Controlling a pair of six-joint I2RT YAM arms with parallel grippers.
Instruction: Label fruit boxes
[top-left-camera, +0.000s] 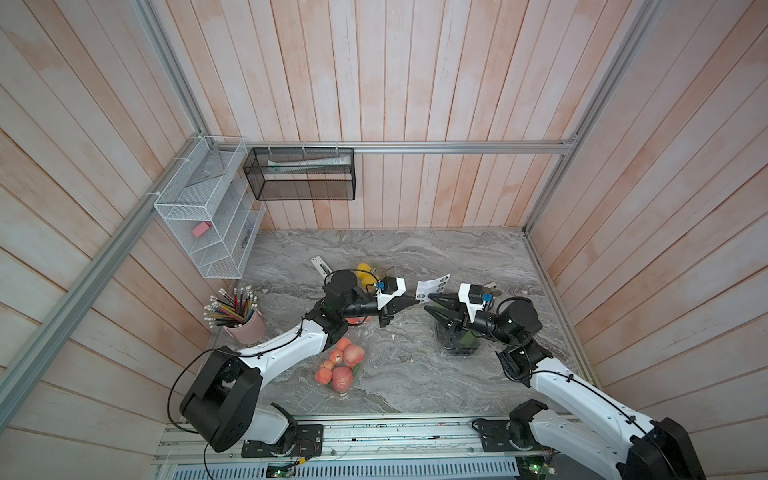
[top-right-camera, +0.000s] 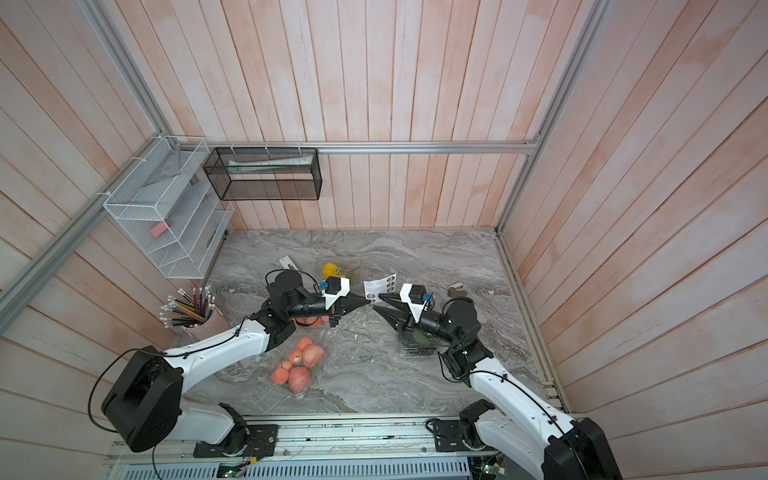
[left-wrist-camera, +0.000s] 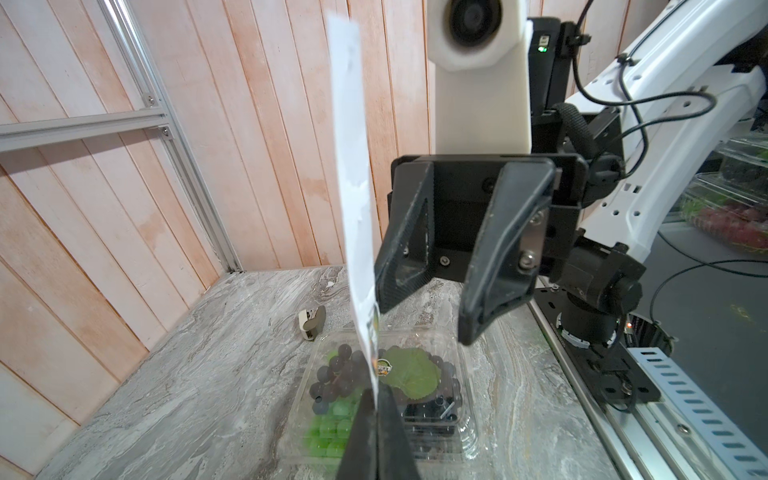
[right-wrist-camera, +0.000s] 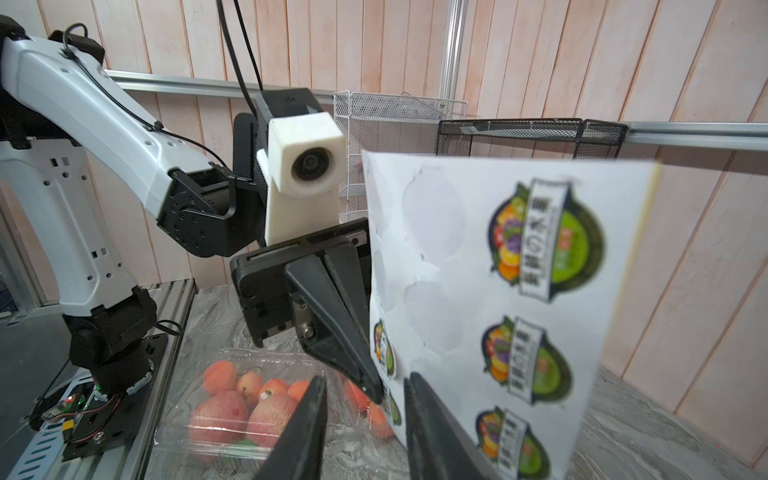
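Note:
My left gripper (top-left-camera: 417, 300) is shut on the lower edge of a white sticker sheet (right-wrist-camera: 448, 264), which stands up from its fingertips (left-wrist-camera: 366, 416). Three fruit-basket stickers (right-wrist-camera: 524, 360) run down one side of the sheet, with bare ovals along its middle. My right gripper faces it with parted fingers, close to the sheet's lower part; nothing shows between them. Below sits a clear box of dark and green grapes (left-wrist-camera: 340, 384), with a small dark-lettered patch (left-wrist-camera: 384, 367) by its leaf. A clear box of peaches (right-wrist-camera: 240, 408) is under the left arm.
A box with yellow fruit (top-left-camera: 365, 274) stands behind the left gripper. A small grey object (left-wrist-camera: 312, 321) lies beyond the grape box. At far left are a pencil cup (top-left-camera: 246, 326) and white wire shelves (top-left-camera: 209, 216). The table's (top-left-camera: 392, 376) front middle is free.

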